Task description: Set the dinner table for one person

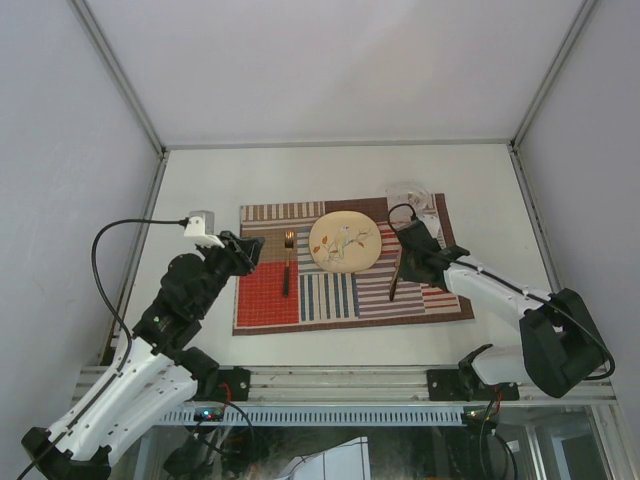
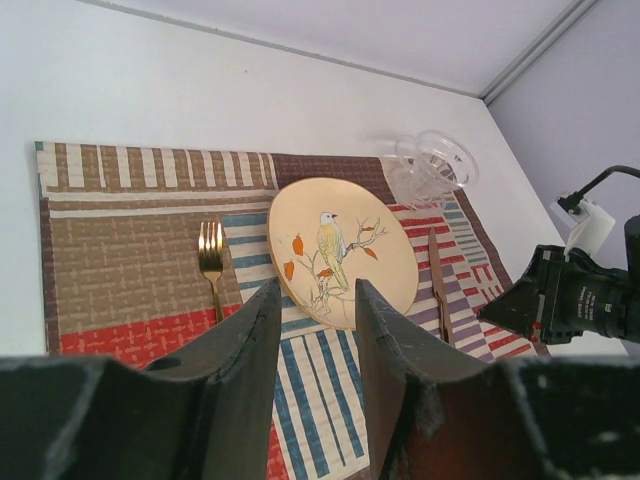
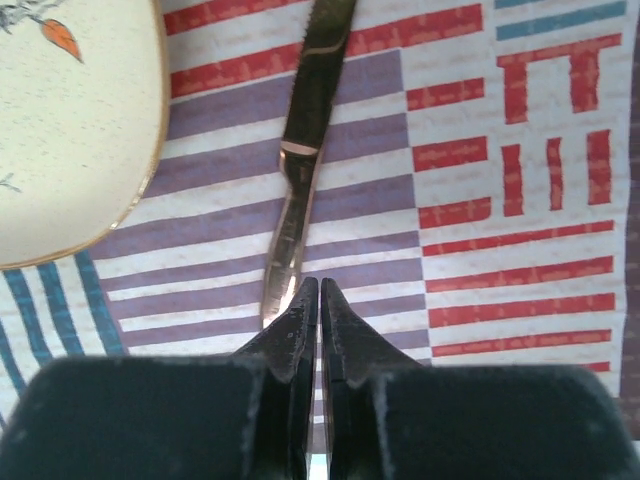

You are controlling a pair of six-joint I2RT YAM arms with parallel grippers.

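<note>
On the patterned placemat lies a cream bird plate, with a fork to its left and a knife to its right. A clear glass stands behind, to the plate's upper right. My left gripper hangs left of the fork, raised, its fingers parted with nothing between them. My right gripper is shut above the knife's near end, nothing visible between its fingertips; the knife rests on the mat.
Bare white table surrounds the mat, with walls at the back and sides and a metal rail along the front edge.
</note>
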